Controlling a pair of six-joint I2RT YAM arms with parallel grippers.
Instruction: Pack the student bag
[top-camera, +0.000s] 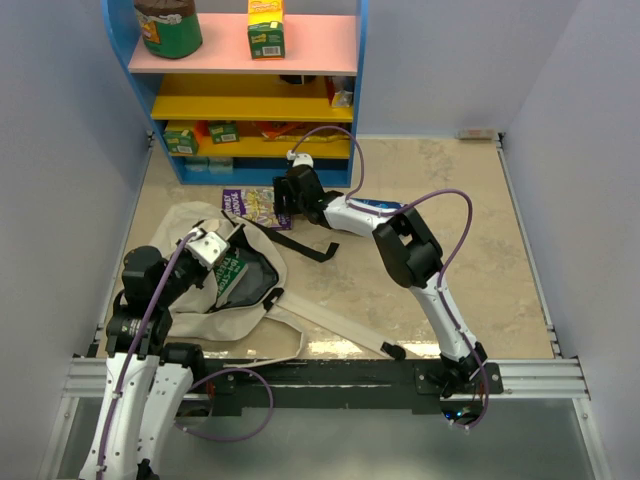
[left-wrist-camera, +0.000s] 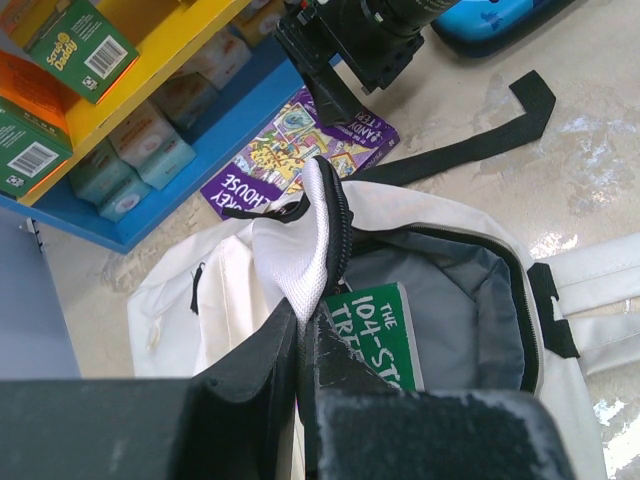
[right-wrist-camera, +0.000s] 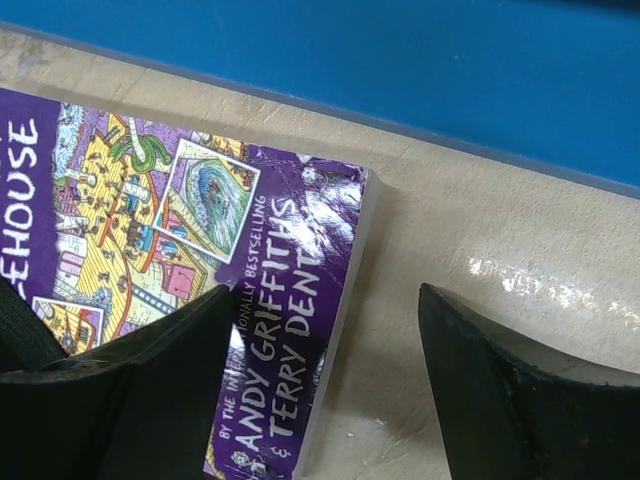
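Observation:
A pale bag (top-camera: 195, 322) lies on the floor with its mouth unzipped, and a green book (left-wrist-camera: 385, 335) rests inside it. My left gripper is shut on the zippered edge of the bag's opening (left-wrist-camera: 322, 235), holding it up. The purple book (right-wrist-camera: 190, 240) lies flat in front of the shelf. Over its right edge stands my right gripper, open; one finger (right-wrist-camera: 190, 350) shows over the cover and the other over bare floor, with the book's edge between them. A blue pencil case (top-camera: 382, 204) is partly hidden behind the right arm.
The blue shelf unit (top-camera: 265, 178) stands just behind the purple book, with green boxes (top-camera: 223, 132) and other packets on it. A black strap (top-camera: 300, 247) crosses the floor beside the bag. Floor on the right is clear.

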